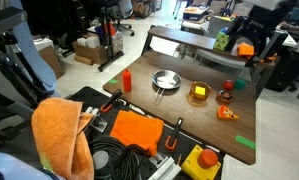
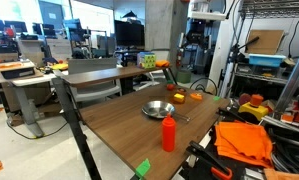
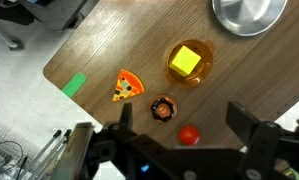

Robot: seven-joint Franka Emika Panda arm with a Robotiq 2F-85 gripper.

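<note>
My gripper is open above the wooden table, its dark fingers (image 3: pixel 251 135) wide apart with nothing between them. Below the gap, in the wrist view, lies a small reddish-brown round object (image 3: pixel 164 108) with a dark centre; a red round object (image 3: pixel 189 134) is close by. A brown bowl (image 3: pixel 205 67) holds a yellow block (image 3: pixel 185 63). The toy pizza slice (image 3: pixel 127 85) rests on bare wood. A silver pan (image 1: pixel 166 80) stands farther left in exterior view 1, with a red bottle (image 1: pixel 127 81) upright to the left of it.
A green patch (image 3: pixel 75 85) marks the tabletop near one edge. Clamps (image 1: pixel 173 134) grip the table's near side, beside an orange cloth (image 1: pixel 137 130) and coiled black cables. A raised shelf (image 1: pixel 194 40) with colourful items runs along the back. Bare wood surrounds the pizza slice.
</note>
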